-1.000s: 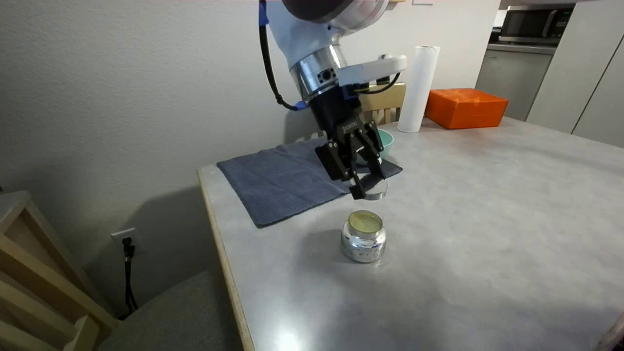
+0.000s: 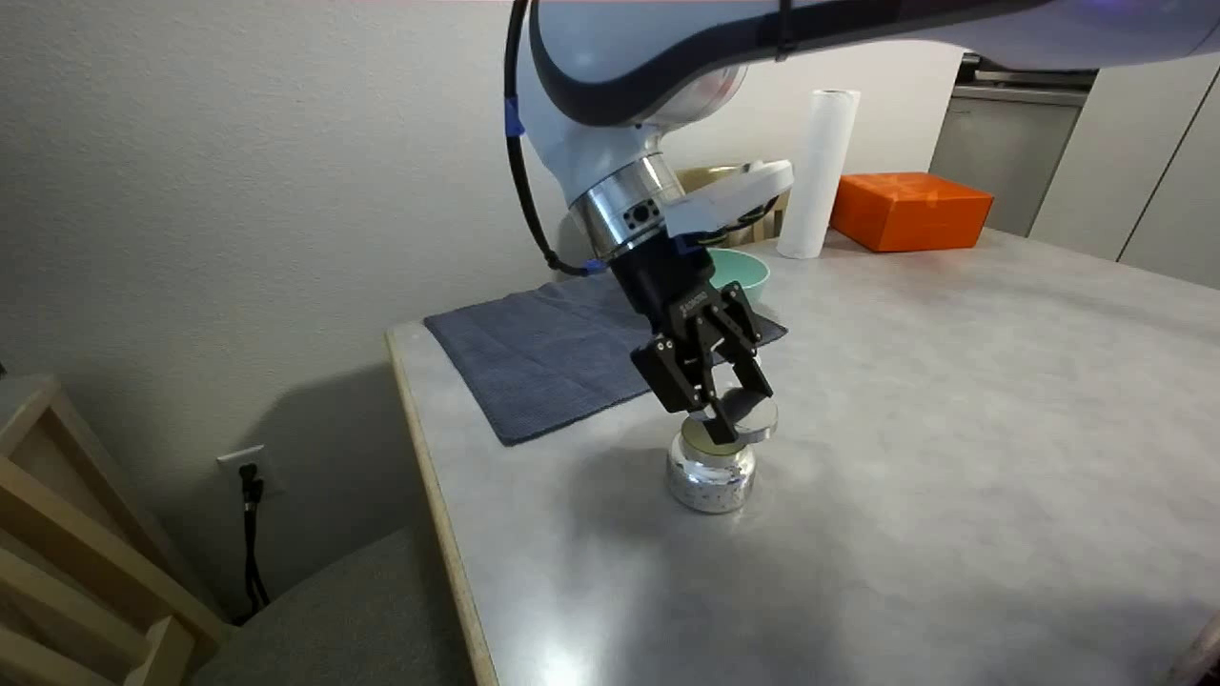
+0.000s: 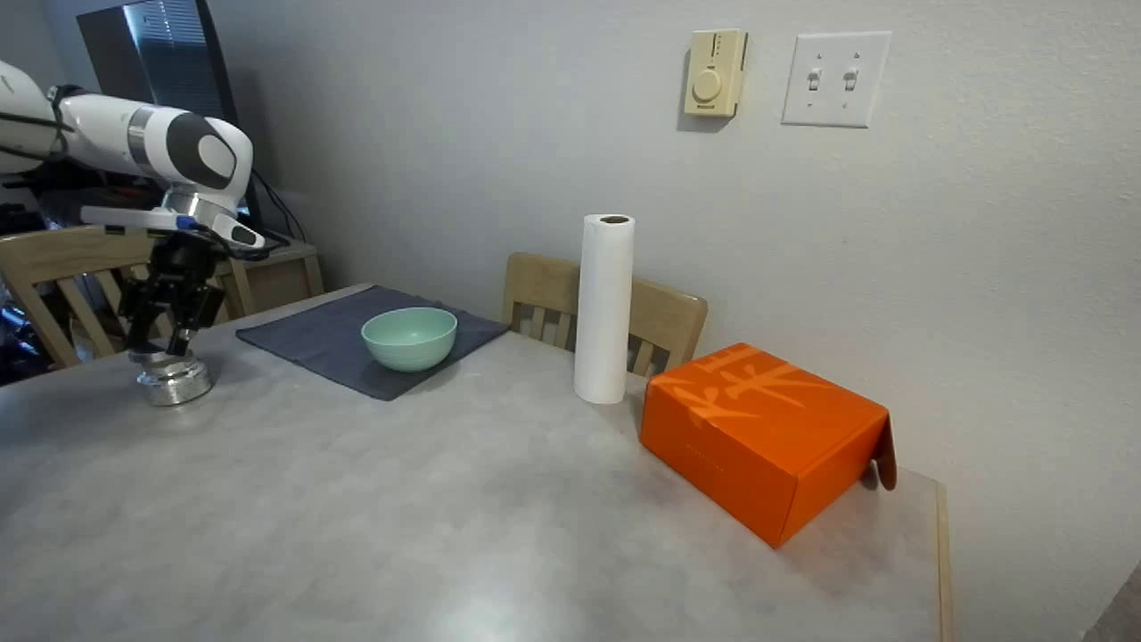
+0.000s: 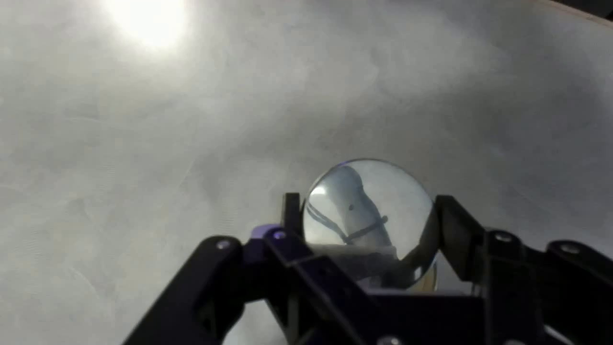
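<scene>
A round, shiny silver lid (image 4: pixel 368 207) is gripped across its width by my gripper, one finger on each side. In exterior view 1 the lid (image 2: pixel 756 421) is tilted and overlaps the jar's top, offset to the right of its mouth. Below it a silver jar (image 2: pixel 710 474) with a pale yellowish top stands upright on the table. Part of the jar's opening still shows past the gripper (image 2: pixel 728 413). Whether lid and jar touch cannot be told. In exterior view 2 the jar (image 3: pixel 175 382) sits right under the gripper (image 3: pixel 159 344).
Behind the jar lies a dark blue-grey cloth (image 2: pixel 538 354) bearing a mint green bowl (image 3: pixel 408 338). A white paper roll (image 3: pixel 605 310) and an orange box (image 3: pixel 765 428) stand farther off. The table's left edge (image 2: pixel 440 514) is near; open table spreads to the right.
My gripper has come down with the lid, from well above the jar to right at its top, moving slightly right. The jar has stayed in place.
</scene>
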